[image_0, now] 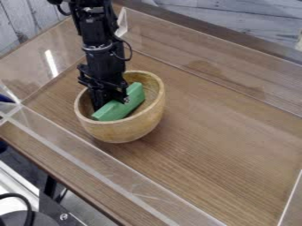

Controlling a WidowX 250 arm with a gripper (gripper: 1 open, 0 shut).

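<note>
My black gripper (106,88) reaches down from the top left into a round wooden bowl (147,125) left of the table's middle. A green block (118,108) lies tilted in the bowl, its near end toward the lower left. The fingertips are at the block's left side, dark and overlapping the bowl; whether they touch it is unclear. The gripper looks shut.
The wooden table (218,150) is clear to the right and behind the bowl. A pale strip runs along the left side, with dark objects at the lower left corner.
</note>
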